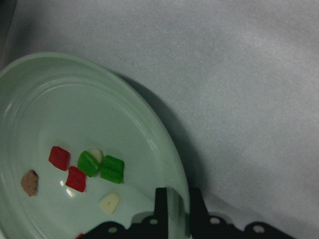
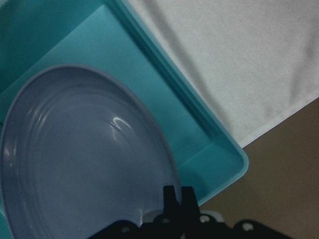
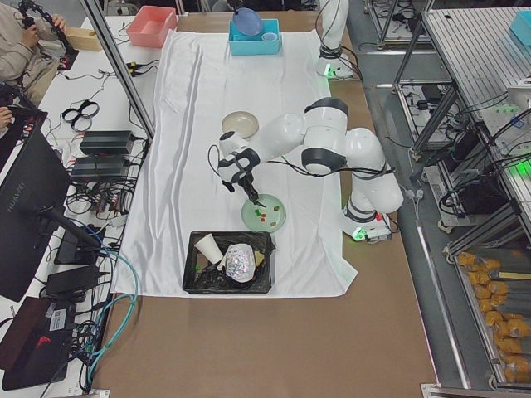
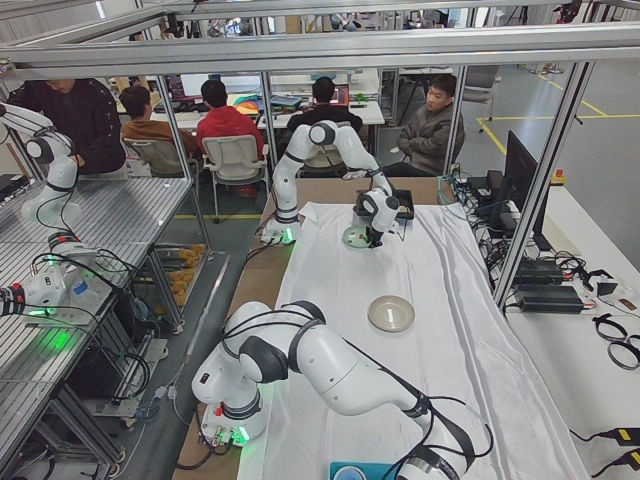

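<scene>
A light green plate (image 3: 264, 217) with small red, green, cream and brown pieces lies on the white cloth; in the left wrist view its rim (image 1: 169, 144) runs between the fingers of my left gripper. I cannot tell whether they are shut on it. My right gripper is at the rim of a blue plate (image 2: 84, 149), which it holds over a teal bin (image 2: 209, 179); the plate is tilted in the camera left view. A black-lined bin (image 3: 191, 278) holds a white cup and crumpled foil.
A beige plate (image 4: 391, 322) lies mid-cloth. A pink bin (image 3: 152, 26) stands at the far left corner. Monitor, frame post and cables line the left side. The cloth's middle is largely clear.
</scene>
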